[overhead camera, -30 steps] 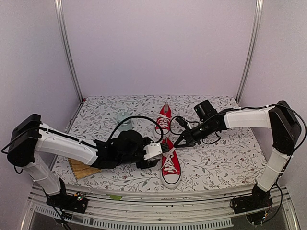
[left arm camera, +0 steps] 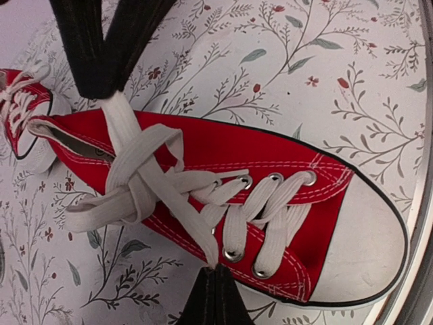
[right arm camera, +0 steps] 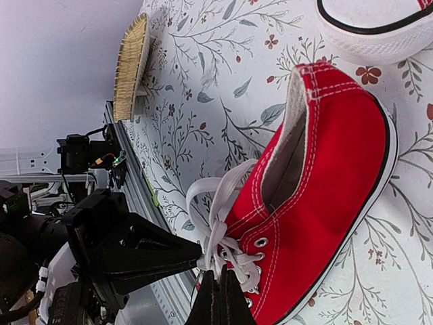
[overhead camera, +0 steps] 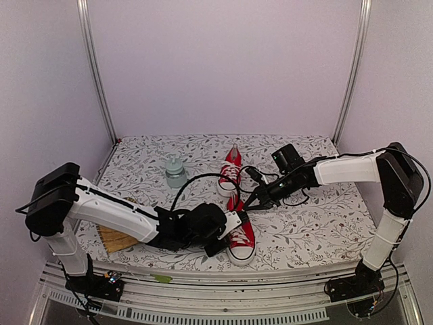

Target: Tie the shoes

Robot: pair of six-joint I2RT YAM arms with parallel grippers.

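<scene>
In the left wrist view a red sneaker (left arm camera: 223, 145) lies with its white toe to the right, its white laces (left arm camera: 132, 186) crossed and looped in a loose knot over the tongue. One lace strand rises from that knot into the tip of my right gripper, which is shut on it. My left gripper is shut low beside the eyelets; another strand runs straight to its fingertips, but whether it is pinched there cannot be told. Seen from the right wrist, my right gripper and left gripper stand close together at the knot.
A second red sneaker (overhead camera: 231, 170) stands just behind the first. A pale bottle (overhead camera: 175, 172) is at the back left, and a wicker tray (overhead camera: 115, 239) lies partly under the left arm. The table (overhead camera: 311, 230) is bare at the right.
My left arm has moved right and toward the front edge, so its gripper now covers part of the near shoe's laces. The right arm has stayed almost still.
</scene>
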